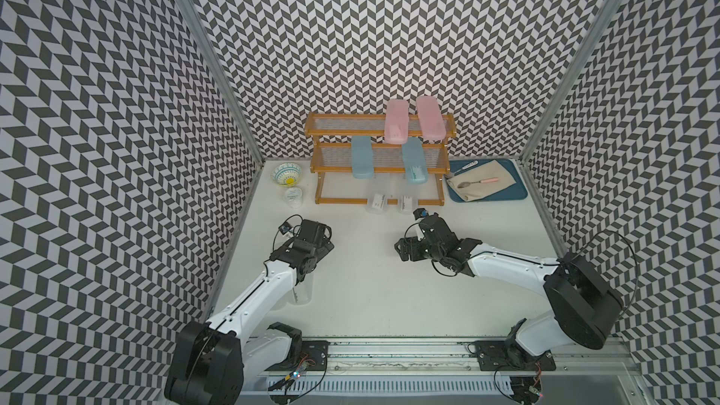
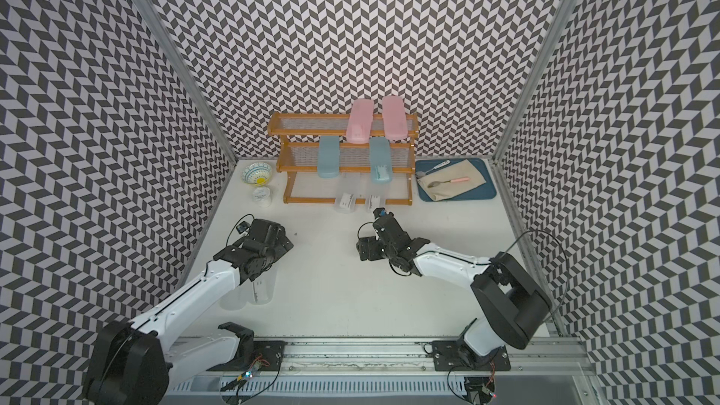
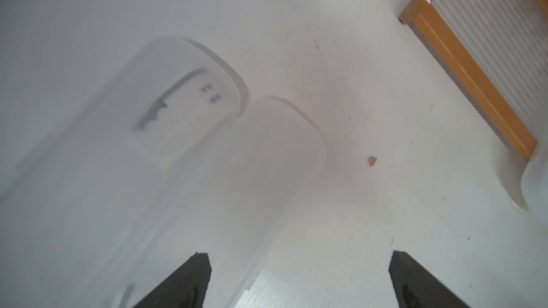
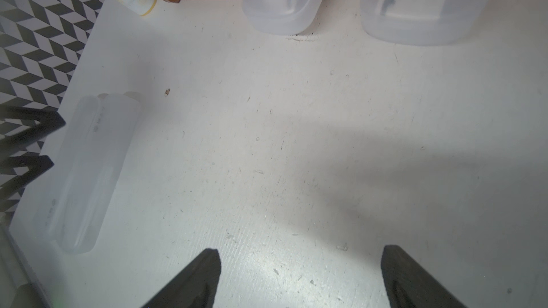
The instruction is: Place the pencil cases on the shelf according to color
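On the wooden shelf (image 1: pixel 315 157), two pink pencil cases (image 1: pixel 396 121) (image 1: pixel 430 117) lie on the top tier and two blue ones (image 1: pixel 362 157) (image 1: pixel 414 159) on the middle tier. Two clear whitish cases (image 4: pixel 288 0) (image 4: pixel 422 11) rest on the bottom tier, their ends jutting forward. Two more clear cases (image 3: pixel 114 154) (image 3: pixel 268 148) lie side by side on the table at the left, partly hidden by my left arm from above. My left gripper is open above their right side, holding nothing. Over bare table, my right gripper is open and empty.
A patterned bowl (image 1: pixel 286 174) and a small white tub (image 1: pixel 293 195) stand left of the shelf. Right of it lies a blue tray (image 1: pixel 517 191) with a cloth (image 1: pixel 480 183) and cutlery. The table's middle is clear.
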